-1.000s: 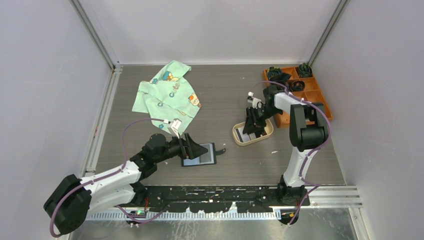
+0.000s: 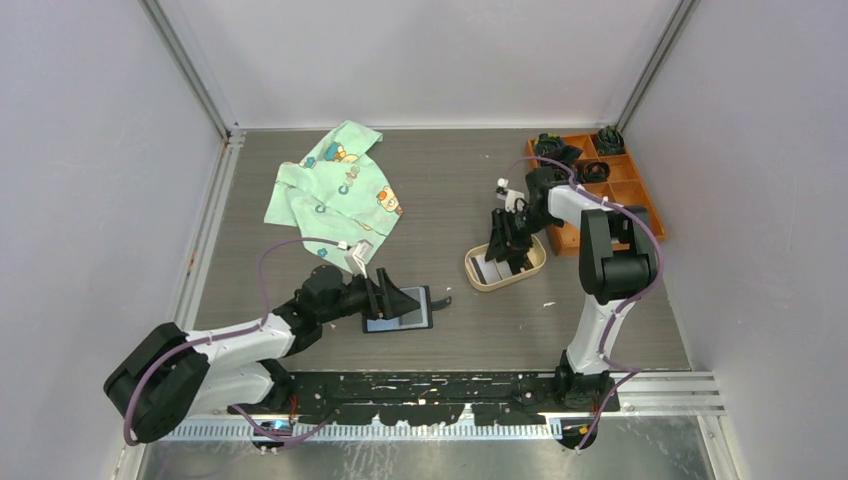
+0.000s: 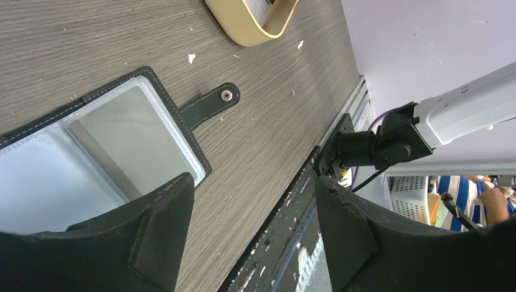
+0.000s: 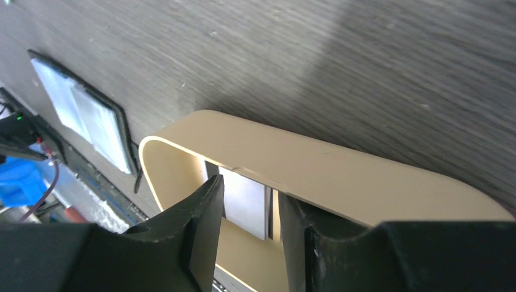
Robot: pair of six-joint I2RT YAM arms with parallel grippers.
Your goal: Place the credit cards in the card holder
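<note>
The black card holder (image 3: 109, 140) lies open on the table, its clear sleeves facing up and its snap strap (image 3: 210, 106) to the right. My left gripper hangs open over it, fingers wide apart with nothing between. The beige oval box (image 2: 474, 278) holds white and dark cards (image 4: 243, 204) near the middle right of the table. My right gripper is down in that box, its fingers apart around the cards; whether it grips any cannot be seen clearly.
A green patterned cloth (image 2: 320, 190) lies at the back left. An orange compartment tray (image 2: 630, 190) with dark coiled items sits at the back right, beside the right arm. Bare table lies between cloth and box.
My left arm has shifted slightly right, toward the middle of the table. The right gripper stays in the box with little visible movement.
</note>
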